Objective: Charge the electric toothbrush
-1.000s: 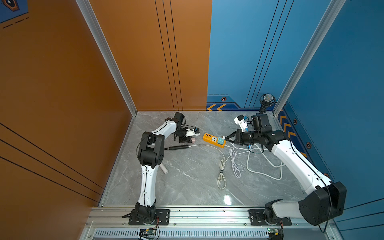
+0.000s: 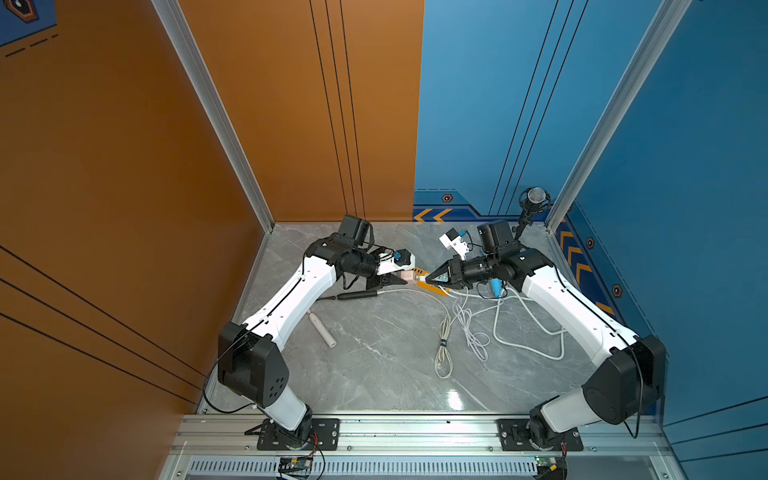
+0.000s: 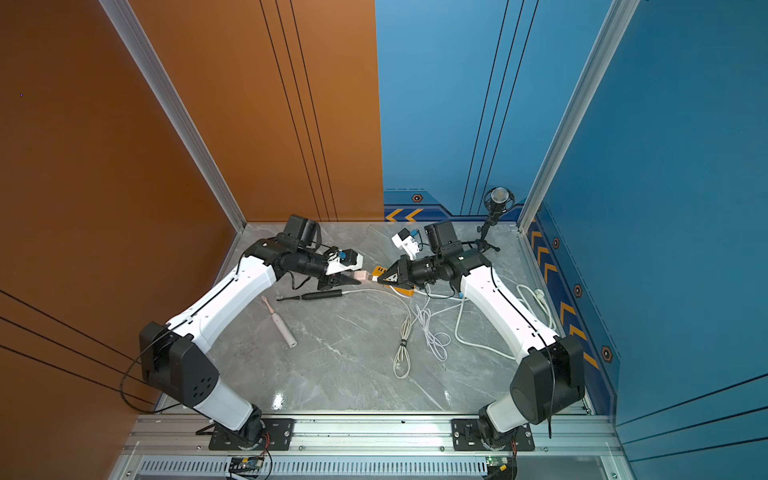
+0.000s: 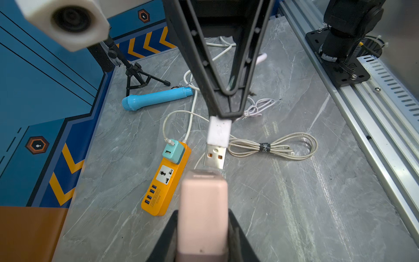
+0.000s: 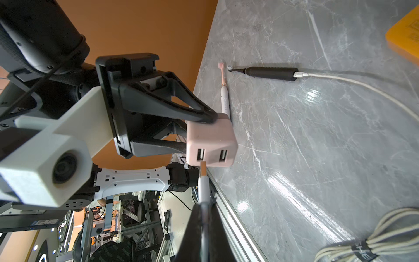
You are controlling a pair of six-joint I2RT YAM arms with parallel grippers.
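A pink two-port USB charger [image 5: 212, 135] is held by my left gripper [image 2: 397, 277], which is shut on it. My right gripper [image 2: 433, 277] is shut on a white cable's USB plug, its metal tip pointing at the charger's port face, very close in the right wrist view; contact is unclear. A black electric toothbrush [image 5: 270, 73] with a white cable at its end lies on the table, near a pink toothbrush [image 5: 224, 98].
An orange power strip [image 4: 157, 196] with a teal adapter [image 4: 172, 151] lies behind the grippers. A blue microphone [image 4: 157, 97], a tripod and coiled cables [image 2: 442, 354] are to the right. The front of the table is fairly clear.
My left gripper has risen and moved right with the charger. My right gripper has moved left with the plug, so the two are now very close over the power strip.
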